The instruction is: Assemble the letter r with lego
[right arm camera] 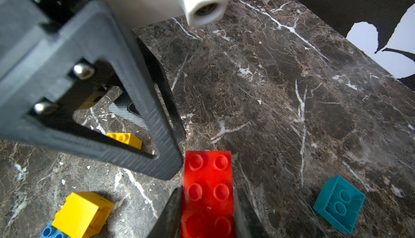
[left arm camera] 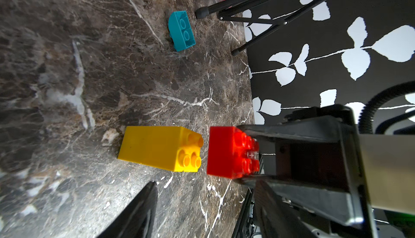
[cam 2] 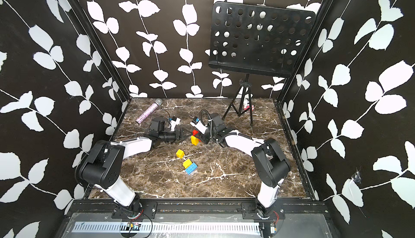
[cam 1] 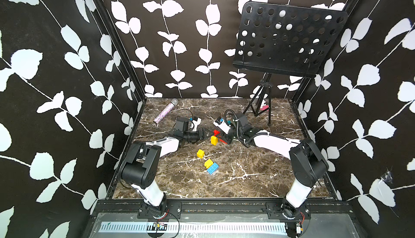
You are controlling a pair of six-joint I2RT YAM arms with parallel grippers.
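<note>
A red brick is held in my right gripper [cam 1: 220,135], which is shut on it; in the left wrist view its studded end [left arm camera: 224,151] faces right. An upright yellow brick [left arm camera: 153,147] stands beside it, close to my left gripper. That gripper is part open, with nothing between its fingers, pointing at the two bricks. Toward the front lie another yellow brick [cam 1: 200,153], a yellow brick [right arm camera: 82,212] and a light blue brick [cam 1: 212,168]. A teal brick [left arm camera: 181,30] lies beyond, toward the stand.
A black music stand [cam 1: 289,39] stands at the back right on a tripod, with a small pink object by its feet. A glittery microphone [cam 1: 165,111] lies at the back left. The front right of the marble table [cam 1: 255,181] is clear.
</note>
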